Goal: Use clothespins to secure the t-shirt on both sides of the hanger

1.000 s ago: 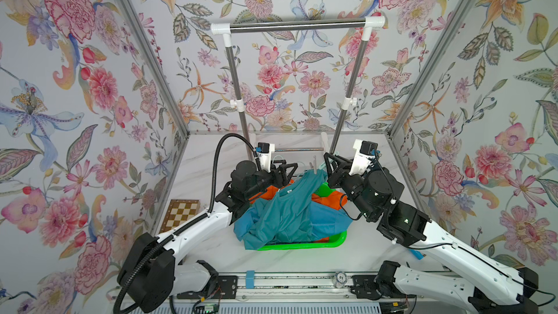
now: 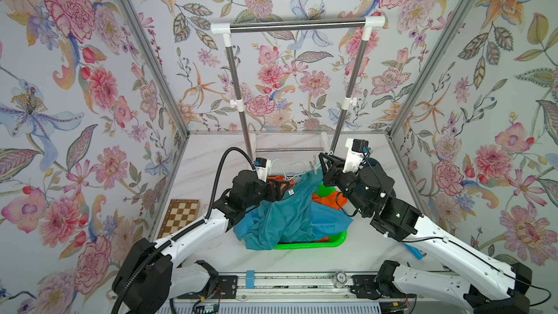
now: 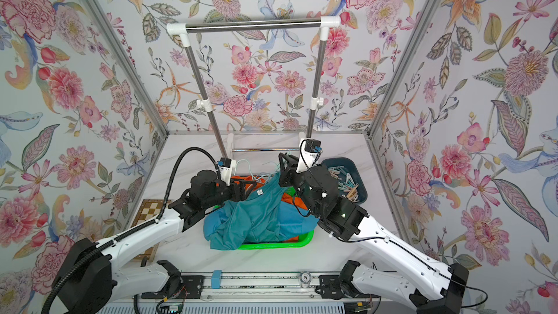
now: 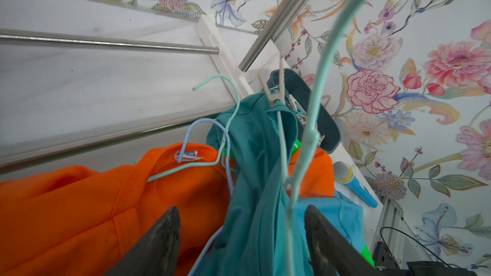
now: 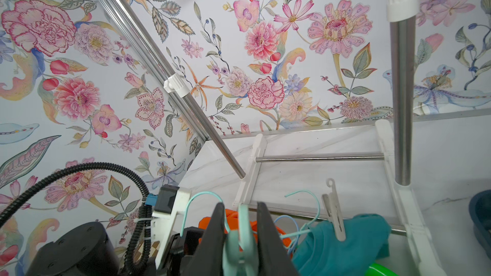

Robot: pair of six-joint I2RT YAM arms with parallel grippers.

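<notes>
The teal t-shirt drapes over a mint hanger, its upper part raised toward the right. A pale clothespin sits on the fabric along the hanger in the right wrist view. My right gripper is shut on the hanger's end, at the upper right of the shirt. My left gripper is open over the shirt's left part, with the hanger's bar passing between its spread fingers in the wrist view.
A green tray holds orange and blue clothing beneath. A dark bin of clothespins stands right of it, a blue microphone near the right edge, a chessboard at left. A metal rack rises behind.
My left gripper has moved down and slightly left over the shirt. My right gripper has shifted slightly left since a second ago, and the shirt's raised corner with it.
</notes>
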